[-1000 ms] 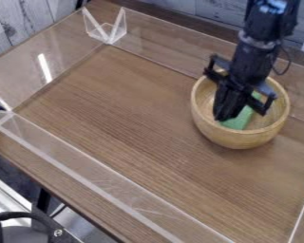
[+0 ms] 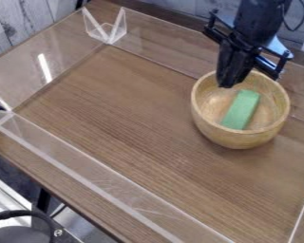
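Note:
My black gripper [image 2: 226, 74] hangs over the back-left rim of a wooden bowl [image 2: 213, 133] at the right of the camera view. It is shut, with nothing visible between its fingers. A green block [image 2: 242, 110] lies inside the bowl, to the right and in front of the gripper.
The wooden table [image 2: 104, 114] is clear across the middle and front. A small clear wire-like holder [image 2: 105, 27] stands at the back left. Black cables [image 2: 22, 228] lie at the bottom-left corner.
My gripper has risen up and back from low inside the bowl, uncovering more of the green block, which stays in the bowl.

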